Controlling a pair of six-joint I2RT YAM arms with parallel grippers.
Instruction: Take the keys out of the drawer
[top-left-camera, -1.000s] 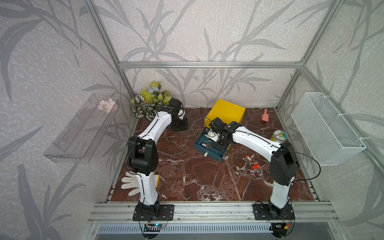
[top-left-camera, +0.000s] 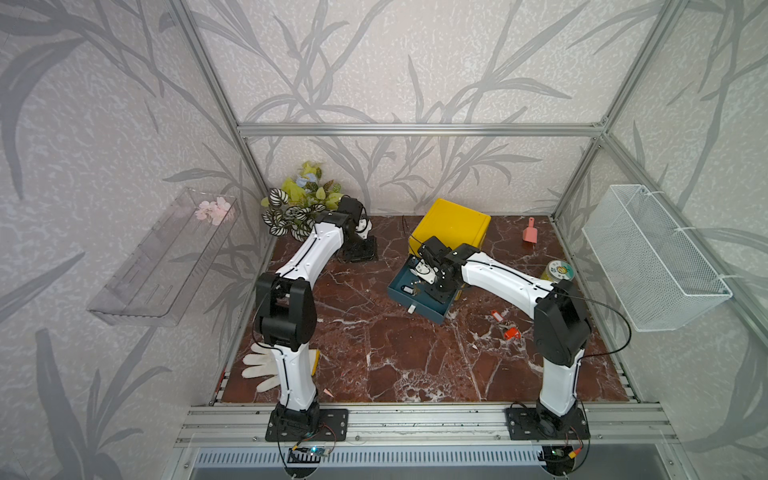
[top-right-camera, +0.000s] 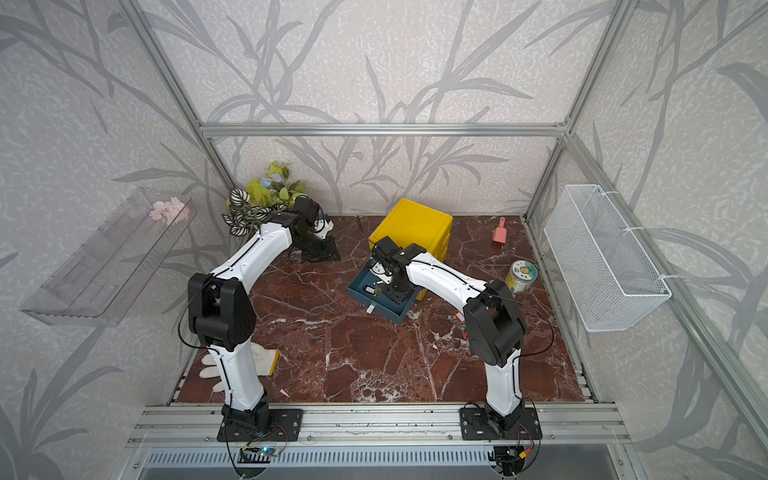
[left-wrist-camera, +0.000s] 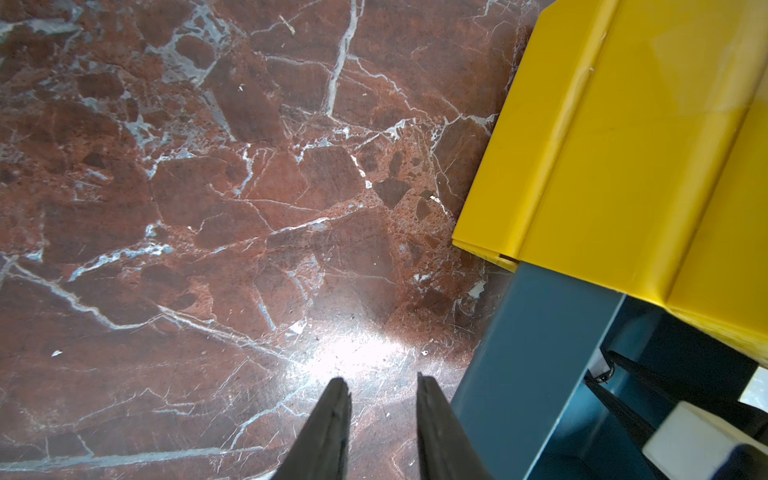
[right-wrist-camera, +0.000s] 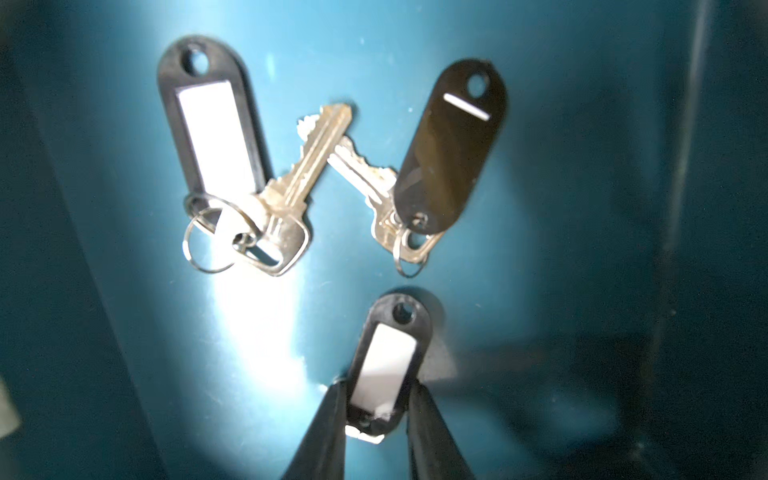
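The blue drawer (top-left-camera: 400, 300) sticks out from the yellow cabinet (top-left-camera: 448, 220). In the right wrist view, two key sets, keys (right-wrist-camera: 312, 160) with black tags (right-wrist-camera: 448, 144), lie on the drawer floor. A third tag (right-wrist-camera: 382, 368) is between the fingertips of my right gripper, low inside the drawer; whether it is gripped is unclear. My left gripper stands open and empty left of the cabinet, over the marble table (left-wrist-camera: 240, 200).
A plant (top-left-camera: 296, 200) stands at back left, a glove (top-left-camera: 260, 368) at front left. A tin (top-left-camera: 557, 270), pink scoop (top-left-camera: 529, 232) and small red items (top-left-camera: 512, 333) are on the right. Front middle is clear.
The right arm has shifted slightly at the elbow, its gripper remaining over the drawer. The left arm shows no visible change.
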